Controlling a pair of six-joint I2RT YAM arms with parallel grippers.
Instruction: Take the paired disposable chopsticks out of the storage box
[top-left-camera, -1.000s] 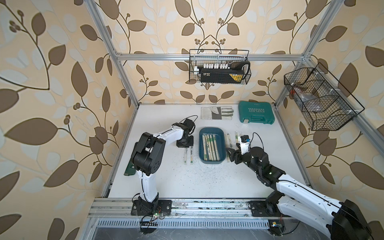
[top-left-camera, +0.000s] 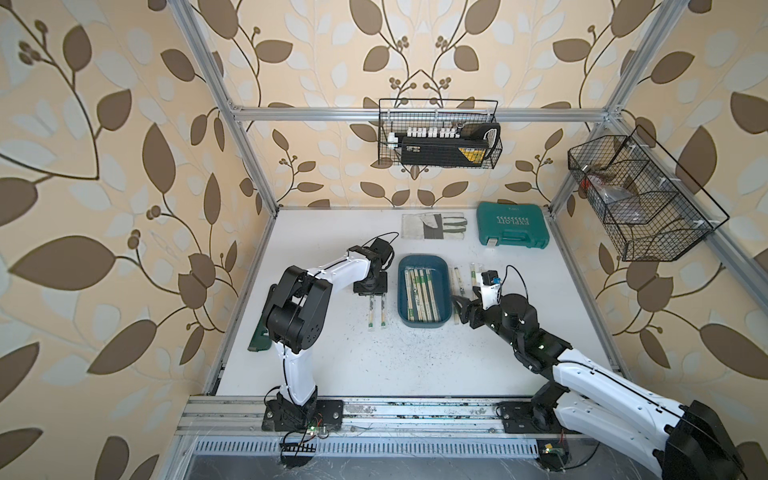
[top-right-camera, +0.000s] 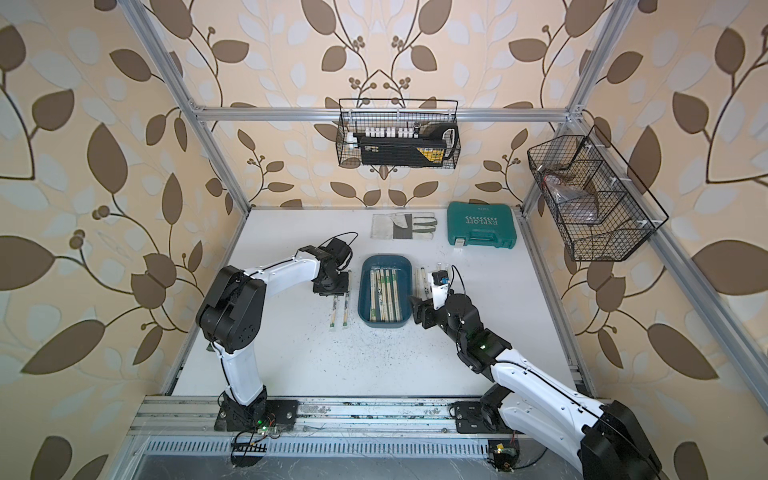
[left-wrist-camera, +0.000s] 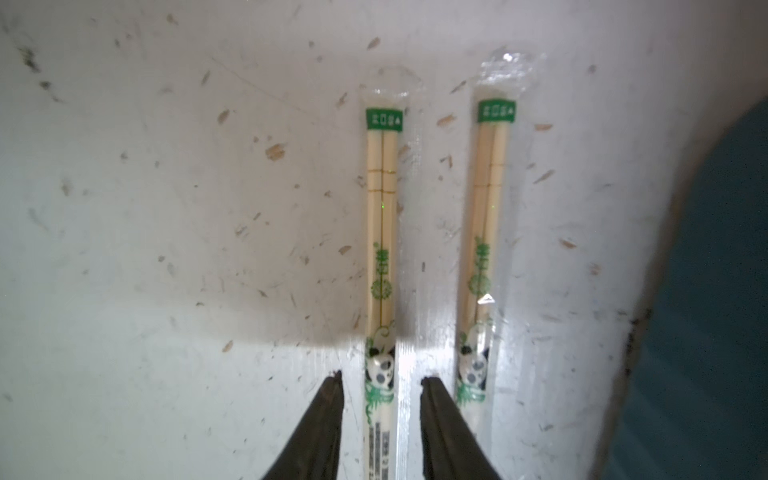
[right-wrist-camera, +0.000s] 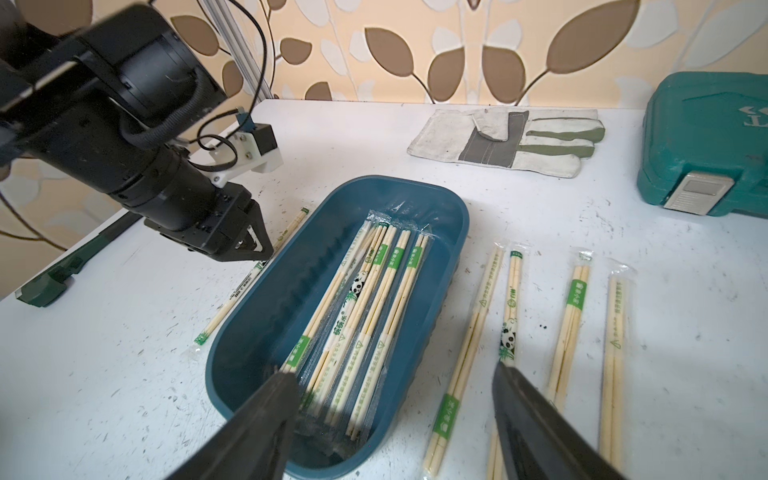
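Observation:
The blue storage box (top-left-camera: 424, 324) holds several wrapped chopstick pairs (right-wrist-camera: 360, 328) side by side. Left of it, two wrapped pairs lie parallel on the table (left-wrist-camera: 381, 288) (left-wrist-camera: 479, 288). My left gripper hangs just above the nearer-middle of these, its fingers part open either side of it, with nothing visibly held. My right gripper stands open at the box's right, where several more wrapped pairs (right-wrist-camera: 472, 344) lie on the table.
A grey glove (top-left-camera: 432, 225) and a green case (top-left-camera: 512, 224) lie along the back edge. A dark green object (right-wrist-camera: 48, 284) is at the far left. The front middle of the table is clear. Wire baskets hang above.
My left arm has shifted very slightly at the wrist, beside the box. The right arm and the chopsticks show no clear movement.

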